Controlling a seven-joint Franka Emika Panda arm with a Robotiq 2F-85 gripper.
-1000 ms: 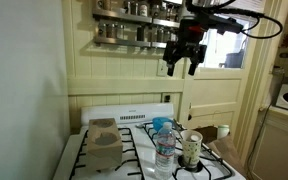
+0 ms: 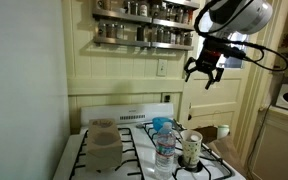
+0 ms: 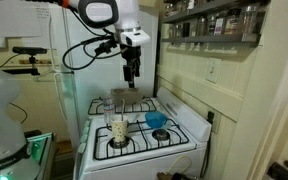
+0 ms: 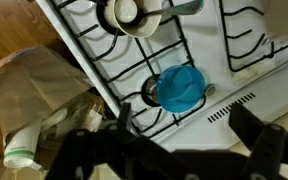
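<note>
My gripper [image 2: 198,80] hangs high above the right side of the stove, fingers parted and nothing between them. From exterior view 2 the gripper [image 3: 130,78] shows in front of the back wall, well clear of the stovetop. Below it in the wrist view lies a blue bowl [image 4: 181,89] on the rear of the burner grates, ahead of the open fingers. A cream-coloured pot [image 4: 134,18] with a spoon in it sits at the top of that view; it appears as a tall cream container [image 2: 191,150] in exterior view 1.
A clear bottle [image 2: 165,152] stands beside the cream container. A brown block-shaped object [image 2: 104,145] occupies the stove's left side. Right of the stove are a paper bag [image 4: 36,88] and a white cup [image 4: 22,148]. Jar-filled shelves [image 2: 144,20] line the wall above.
In exterior view 1 my gripper has moved to the right and slightly downward, staying open. The things on the stove have not moved.
</note>
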